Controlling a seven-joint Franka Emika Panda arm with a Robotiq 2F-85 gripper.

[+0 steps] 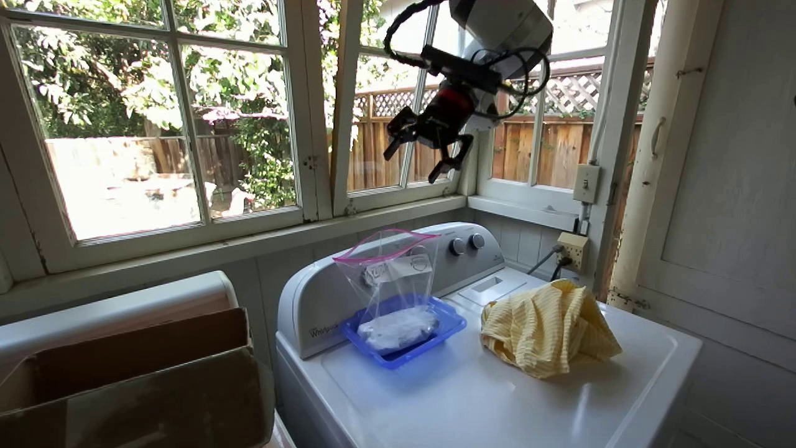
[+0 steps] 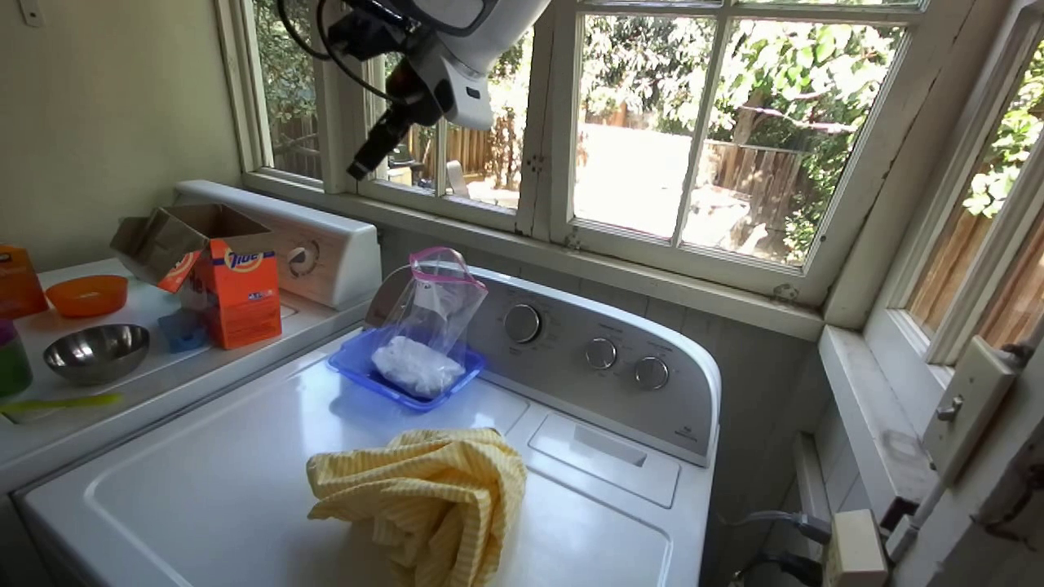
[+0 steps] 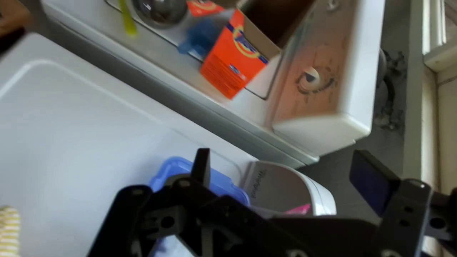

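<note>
My gripper hangs high in front of the window, its fingers spread with nothing between them. Below it, a clear zip bag with a pink top edge stands upright, its mouth parted. White contents fill the bottom of the bag, which rests in a shallow blue tray. In the wrist view, the fingers stand wide apart; behind them show part of the blue tray and a bit of the pink edge. My gripper and the bag are clearly apart.
A crumpled yellow striped cloth lies on the white machine top. On the neighbouring machine are an open orange Tide box, a metal bowl and an orange bowl. The machine top's front is clear.
</note>
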